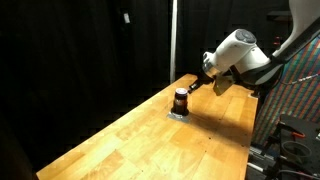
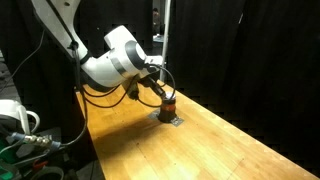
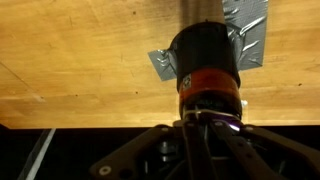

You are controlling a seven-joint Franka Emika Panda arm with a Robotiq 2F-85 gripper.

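Note:
A dark cylindrical container (image 1: 181,101) with a pale top stands upright on the wooden table. The second exterior view shows a reddish band round this container (image 2: 168,106). Black sides and an orange-brown band of the container (image 3: 209,65) fill the middle of the wrist view, with a whitish, purple-edged end at the bottom. My gripper (image 1: 204,82) hangs just right of the container, with its fingertips closed near the edge of the container's top. Its fingertips are dark and small, and whatever lies between them cannot be made out.
Silver tape (image 3: 250,25) lies on the table by the container's base. The wooden table (image 1: 125,132) is clear to the left and in front. A dark curtain (image 1: 80,65) hangs behind, and a thin pale pole (image 1: 173,40) rises at the table's back.

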